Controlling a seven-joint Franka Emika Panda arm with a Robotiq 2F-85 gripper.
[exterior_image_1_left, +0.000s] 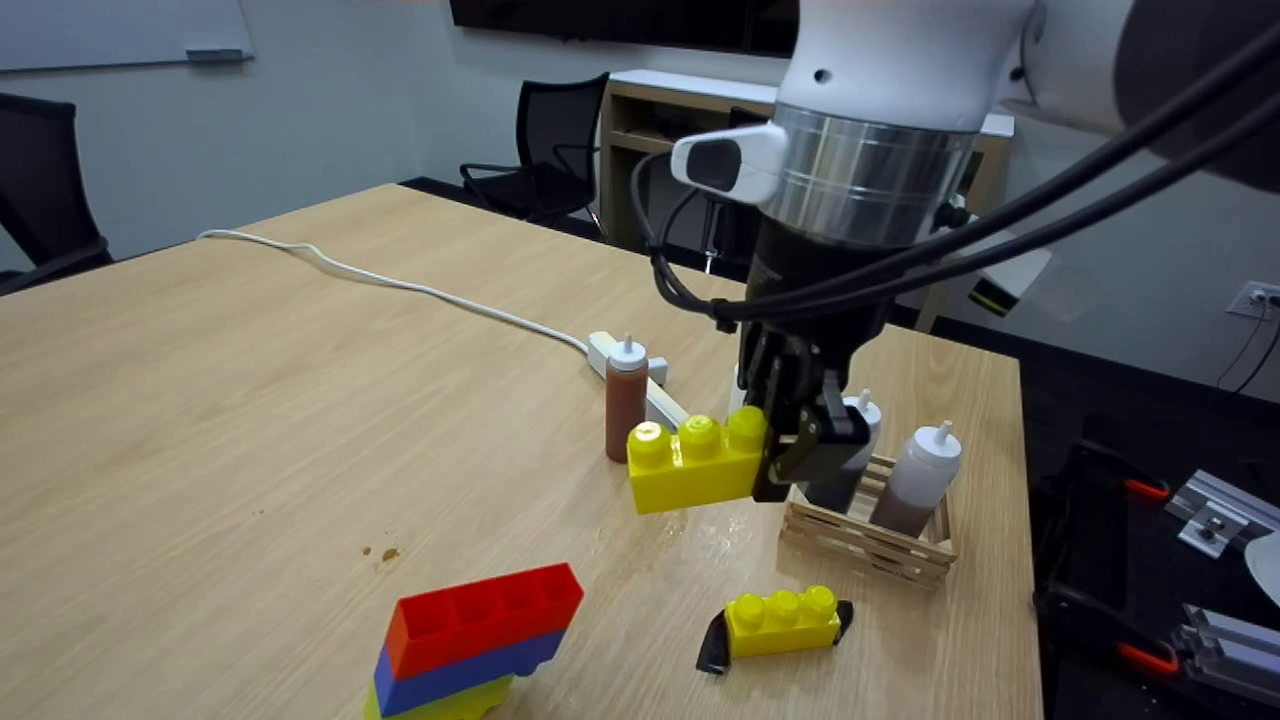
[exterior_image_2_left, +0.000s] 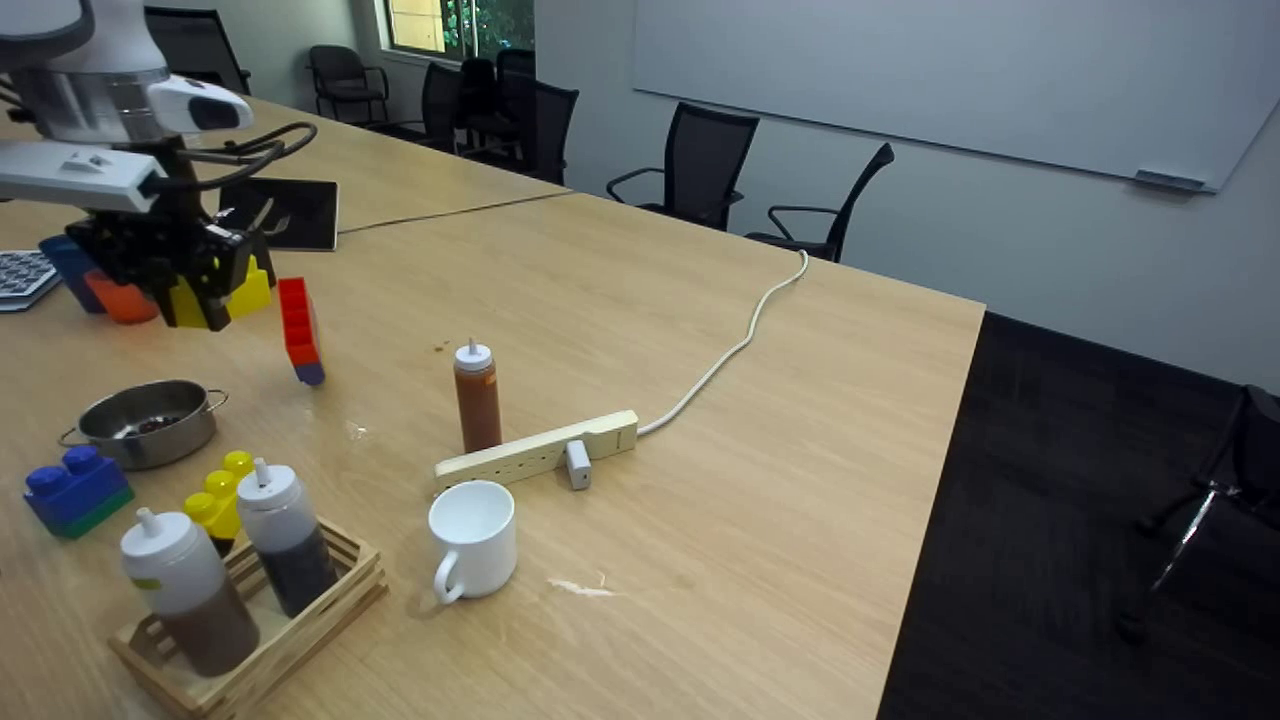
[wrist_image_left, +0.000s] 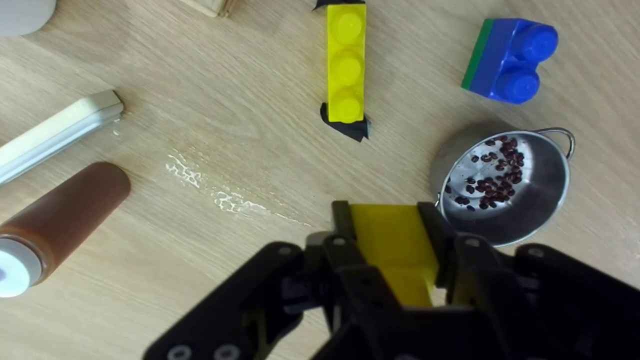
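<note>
My gripper is raised above the table and shut on a yellow brick, whose studs face up and whose free end sticks out sideways. In the wrist view, the yellow brick fills the space between both fingers. A red brick, a blue brick and a yellow piece form a tilted stack, red uppermost, apart from the gripper; whether it touches the table I cannot tell. Another yellow brick lies on the table, black tape at its ends.
A metal pot holding dark beans and a blue-and-green brick stand nearby. Around them are a brown sauce bottle, a power strip, a white mug and a wooden crate with two bottles. Elsewhere on the table are a white cable, a black laptop-like object, a blue and an orange cup, and a keyboard-like object.
</note>
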